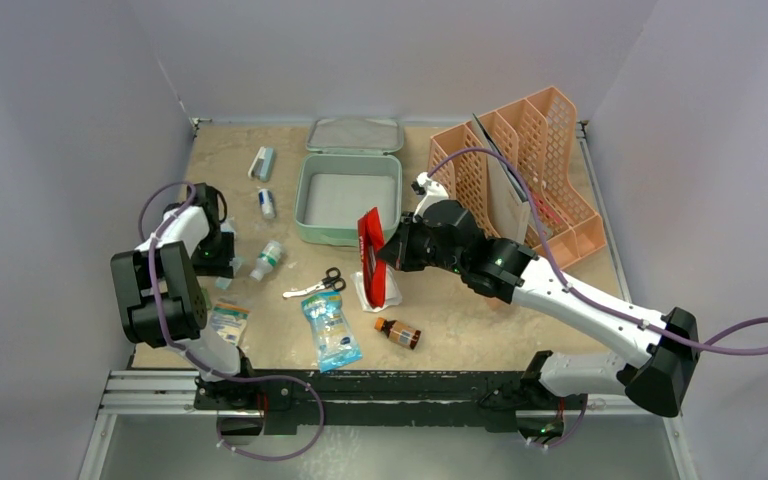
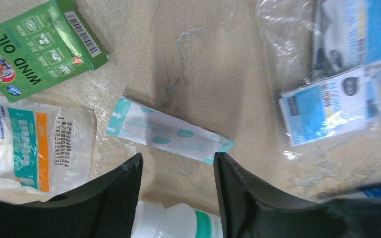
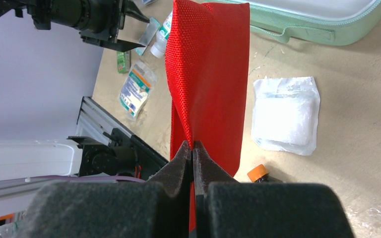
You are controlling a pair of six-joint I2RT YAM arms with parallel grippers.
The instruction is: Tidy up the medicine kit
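In the left wrist view my left gripper is open above a flat white-and-teal packet (image 2: 168, 130), with a green Wind Oil box (image 2: 39, 49), a striped pouch (image 2: 15, 144), bagged blue-white packets (image 2: 327, 109) and a white bottle (image 2: 173, 220) around it. My right gripper is shut on a red fabric pouch (image 3: 211, 74), held up over a white gauze pack (image 3: 285, 114). The green kit case (image 1: 348, 195) stands open at back centre. Scissors (image 1: 325, 282), a blue bag (image 1: 332, 340) and a brown bottle (image 1: 402, 333) lie in front.
A peach divided organizer (image 1: 570, 230) stands at back right. A small tube (image 1: 266, 204) and a grey object (image 1: 265, 165) lie left of the case. The front-right table is fairly clear beneath the right arm.
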